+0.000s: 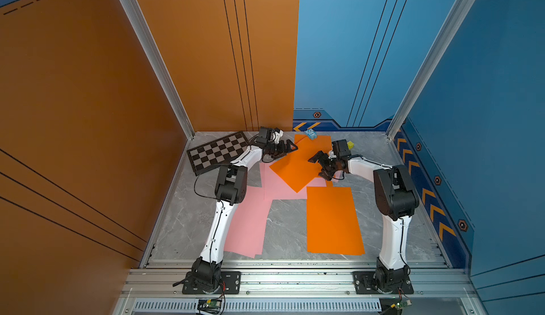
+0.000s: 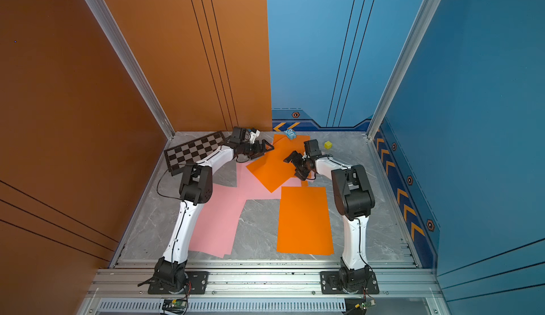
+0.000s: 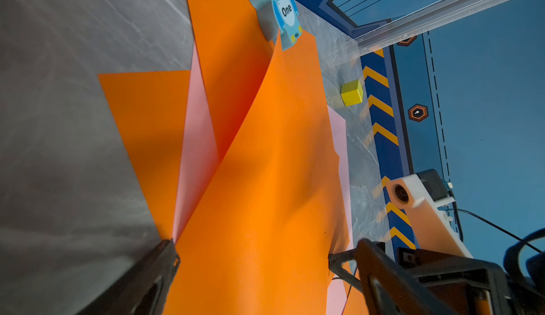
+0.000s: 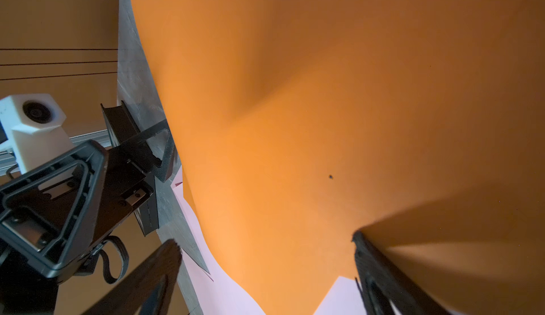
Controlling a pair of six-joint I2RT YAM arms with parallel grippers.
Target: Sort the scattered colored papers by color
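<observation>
Orange sheets (image 1: 295, 167) overlap at the back centre over pink sheets (image 2: 261, 190); one orange sheet (image 1: 333, 219) lies flat at the front right, and pink paper (image 1: 247, 224) at the front left. My left gripper is open at the left edge of the back orange pile, where one sheet's edge is lifted over pink paper. My right gripper is open low on the pile's right part, one finger against the orange surface, with pink paper showing beneath.
A checkered board (image 1: 218, 151) lies at the back left, an owl block (image 3: 279, 11) at the back edge, a yellow cube (image 2: 327, 144) to the right. Grey floor is bare at the front centre and along both sides.
</observation>
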